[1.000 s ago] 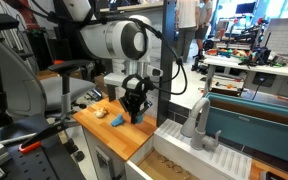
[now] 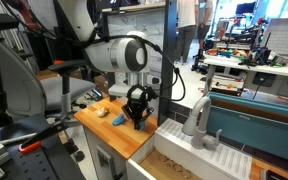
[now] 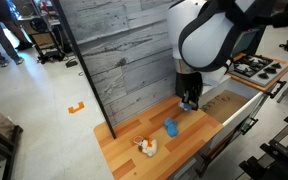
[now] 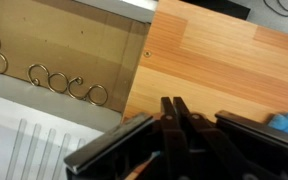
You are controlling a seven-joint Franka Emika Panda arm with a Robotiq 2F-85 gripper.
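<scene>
My gripper [image 3: 188,106] points down just above the wooden top beside the open drawer. It is shut on a small blue object [image 3: 191,103], mostly hidden by the fingers; only slivers of blue show beneath them in the wrist view. A second blue object [image 3: 171,127] lies on the wood a short way off, and part of this blue piece [image 4: 287,122] appears at the right edge of the wrist view. I cannot tell whether the held object touches the wood.
A pale object [image 3: 146,147] rests near the other end of the wooden top [image 3: 134,132]. The open drawer [image 2: 169,172] contains several metal hooks [image 4: 69,85]. A grey faucet [image 2: 196,122] stands beyond it.
Over the last second my gripper has come down slightly toward the wooden top with the blue object. The other objects have stayed in place.
</scene>
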